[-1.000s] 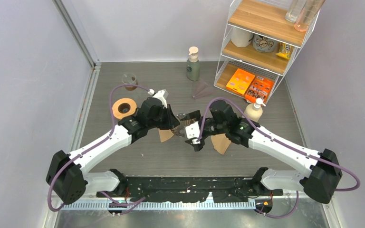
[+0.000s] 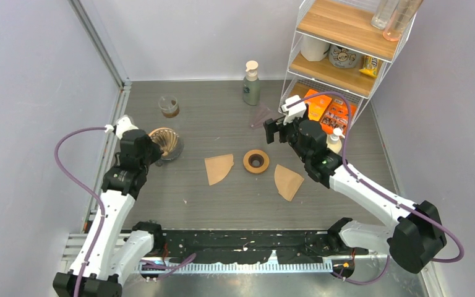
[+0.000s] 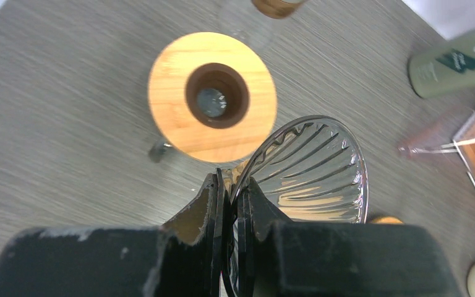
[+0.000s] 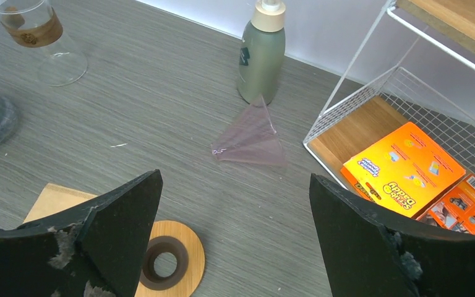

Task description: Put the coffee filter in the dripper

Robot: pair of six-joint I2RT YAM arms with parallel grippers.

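Note:
My left gripper is shut on a clear ribbed dripper (image 3: 309, 167), held by its edge. In the top view it sits at the left over a glass server with a round wooden collar (image 3: 161, 111). Two tan paper filters, one left (image 2: 218, 166) and one right (image 2: 288, 182), lie flat either side of a wooden ring (image 2: 255, 161). My right gripper hangs open above the table, right of centre, with nothing between its fingers.
A green pump bottle (image 2: 251, 90) stands at the back, a small glass (image 2: 169, 106) back left. A wire shelf (image 2: 346, 31) with boxes and cups fills the back right, a cream bottle (image 2: 333, 143) beside it. A clear pink triangular object (image 4: 247, 139) lies near the green bottle.
My left gripper has moved left with the ribbed dripper, from the middle to over the server. My right gripper has moved back and right, away from the dripper.

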